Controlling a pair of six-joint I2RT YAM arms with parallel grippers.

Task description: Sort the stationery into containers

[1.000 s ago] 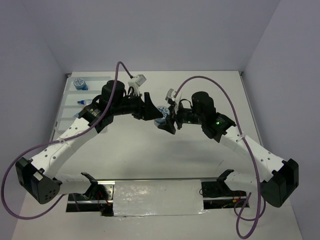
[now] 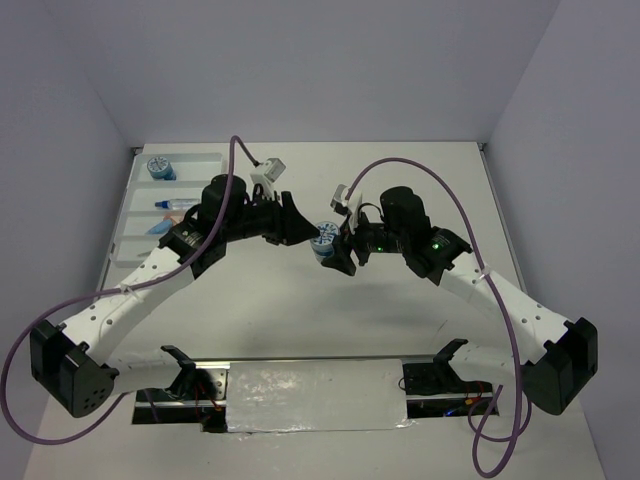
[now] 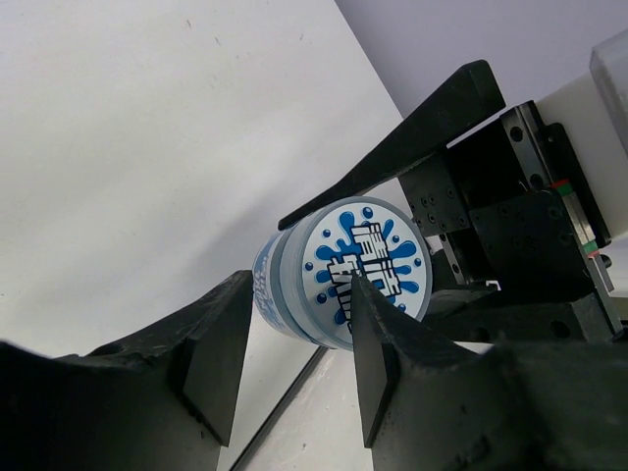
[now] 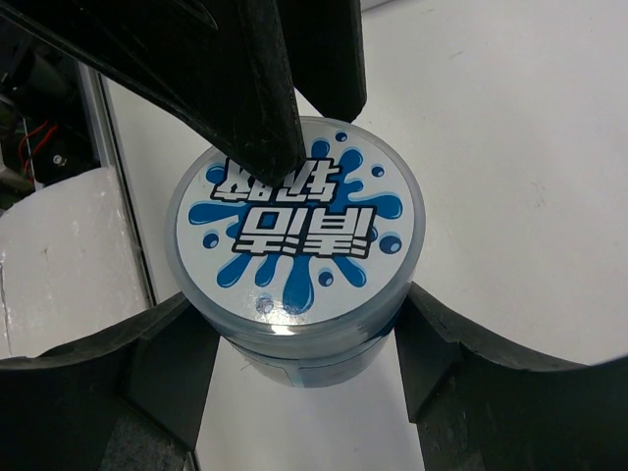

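Note:
A clear round jar [image 2: 323,241] with a blue-splash lid hangs between the grippers at the centre. In the right wrist view, my right gripper's fingers at the bottom flank the jar [image 4: 294,255], touching its sides. The left gripper [image 2: 293,228] reaches to the jar from the left. In the left wrist view its fingers [image 3: 211,363] stand in the foreground before the jar [image 3: 363,265], with a visible gap between them; whether they grip anything is unclear. My right gripper [image 2: 345,250] holds the jar from the right.
A white compartment tray [image 2: 135,208] at the left holds another blue-lidded jar [image 2: 161,168], a blue tube and other small items, partly hidden by the left arm. The rest of the table [image 2: 300,310] is clear.
Over the last second both grippers and the jar between them have shifted slightly toward the front of the table, the left arm somewhat more than the right.

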